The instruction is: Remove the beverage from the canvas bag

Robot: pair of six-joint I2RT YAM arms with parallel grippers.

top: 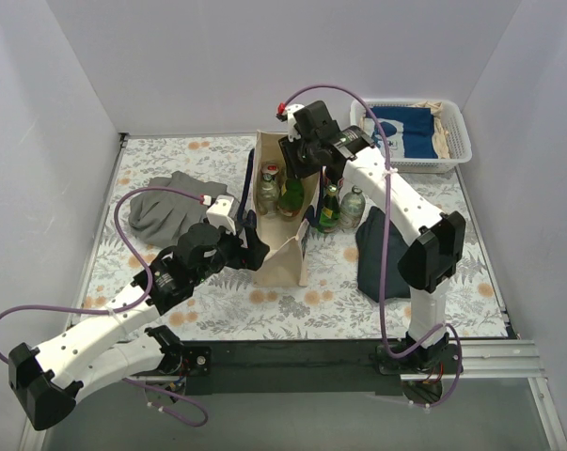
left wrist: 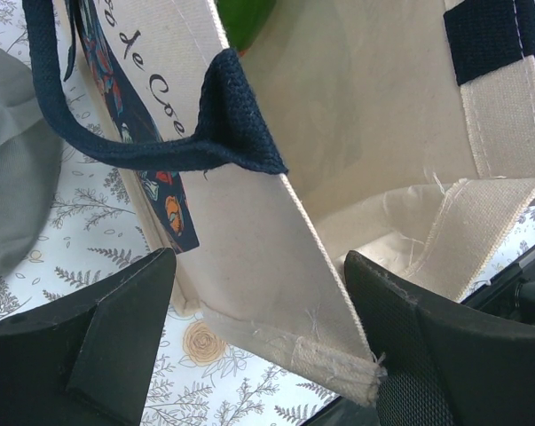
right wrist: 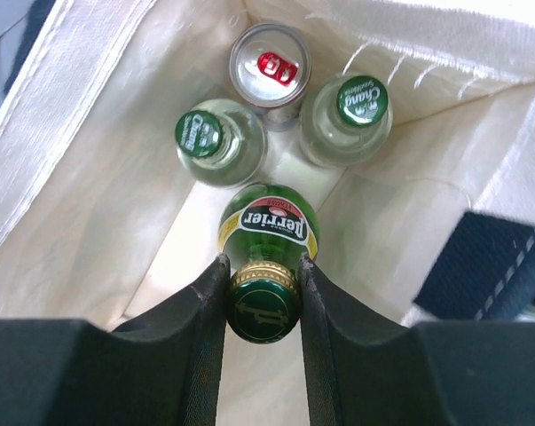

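Note:
The canvas bag [top: 283, 263] stands open in the middle of the table. In the right wrist view my right gripper is shut on the neck of a green bottle [right wrist: 267, 226], just below its green cap; the bottle is inside the bag. Two clear bottles with green caps [right wrist: 219, 142] [right wrist: 347, 120] and a silver can [right wrist: 270, 67] stand beside it. My left gripper is part open at the bag's front left, its fingers on either side of the canvas wall [left wrist: 249, 240].
Just right of the bag stand another green bottle [top: 328, 214] and a clear bottle [top: 352, 209]. A white basket [top: 464, 141] with cloth sits at the back right. Grey cloth [top: 170, 211] lies left, dark cloth [top: 375, 258] right. The front table strip is fairly clear.

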